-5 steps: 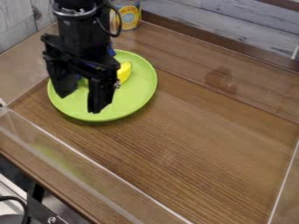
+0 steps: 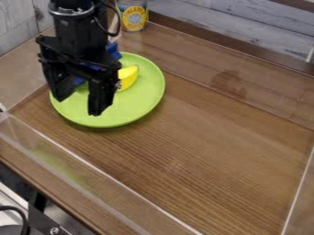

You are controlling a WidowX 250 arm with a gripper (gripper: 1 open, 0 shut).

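Note:
My black gripper (image 2: 83, 83) hangs over the left part of a bright green plate (image 2: 135, 106), hiding much of it. Behind the gripper, on the plate, a yellow piece (image 2: 127, 78) shows to the right, and a small blue item is partly visible. Whether the fingers are open or shut, or hold anything, is unclear in the dark shapes.
A can with a yellow label (image 2: 132, 15) stands at the back left by the wall. The wooden surface (image 2: 215, 147) to the right of and in front of the plate is clear. A black cable lies at the lower left.
The gripper has shifted slightly over the plate between about a second ago and now. The plate and can look unmoved.

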